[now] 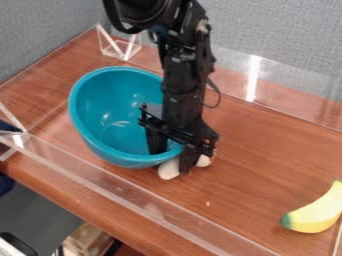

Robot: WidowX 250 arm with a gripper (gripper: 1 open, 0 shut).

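Observation:
My black gripper (178,150) reaches down at the right rim of a turquoise bowl (107,120), low over the wooden counter. A white object (170,170) lies under and behind its fingers beside the bowl, partly hidden by them. Whether the fingers hold that object or the bowl's rim cannot be told from this view.
A yellow banana (314,210) lies at the right front of the wooden counter (254,160). Clear plastic barriers line the back and the near left edge. The counter between bowl and banana is clear.

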